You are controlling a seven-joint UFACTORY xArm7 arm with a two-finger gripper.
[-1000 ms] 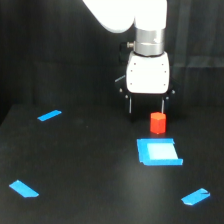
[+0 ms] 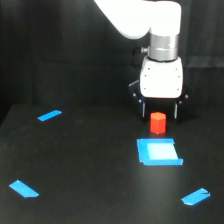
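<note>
A small red block (image 2: pixel 158 123) rests on the black table, just behind a white square (image 2: pixel 161 152) edged in blue tape. Above the block, my white gripper (image 2: pixel 160 109) points straight down. Its dark fingers are spread wide, one to the left of the block and one to the right, with visible gaps on both sides. The fingertips sit around the height of the block's top in the image; how far they are from it in depth is hard to tell.
Strips of blue tape lie on the table at the back left (image 2: pixel 49 115), front left (image 2: pixel 23 188) and front right (image 2: pixel 195 197). The table's left and middle are bare. A dark curtain hangs behind.
The arm has shifted to the right and slightly down, bringing the open gripper from left of the block to in line with it. The block has not moved.
</note>
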